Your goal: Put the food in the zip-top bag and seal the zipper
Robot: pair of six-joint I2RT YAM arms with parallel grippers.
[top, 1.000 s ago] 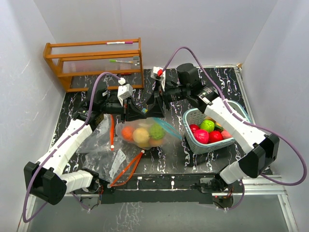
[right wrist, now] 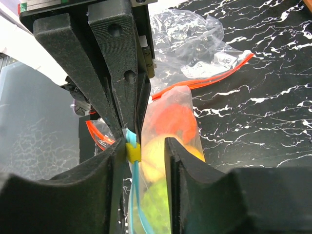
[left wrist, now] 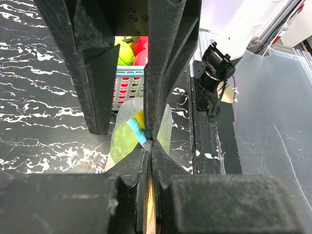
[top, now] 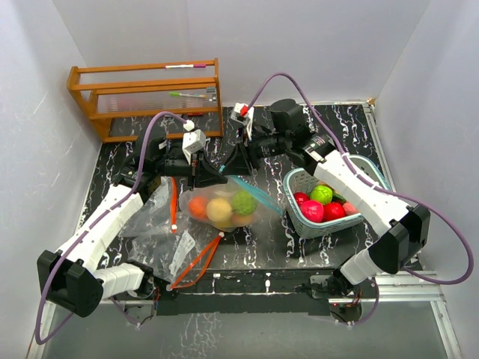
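A zip top bag (top: pixel 228 209) holding orange, yellow and green food stands at the table's middle, its blue zipper strip (right wrist: pixel 136 187) with a yellow slider (right wrist: pixel 133 153) along the top. My left gripper (top: pixel 217 178) is shut at the bag's top corner, on the zipper's end as seen in the left wrist view. My right gripper (top: pixel 232 168) is just beside it at the zipper; in the right wrist view its fingers stand around the strip near the slider, and whether they touch it is hard to tell.
A basket (top: pixel 299 224) of fruit and vegetables sits at the right. Empty bags with orange zippers (top: pixel 187 277) lie at the left and front. A wooden rack (top: pixel 142 65) stands at the back left.
My right gripper has shifted slightly left and up, close over my left gripper. The left arm and the bag look nearly unchanged.
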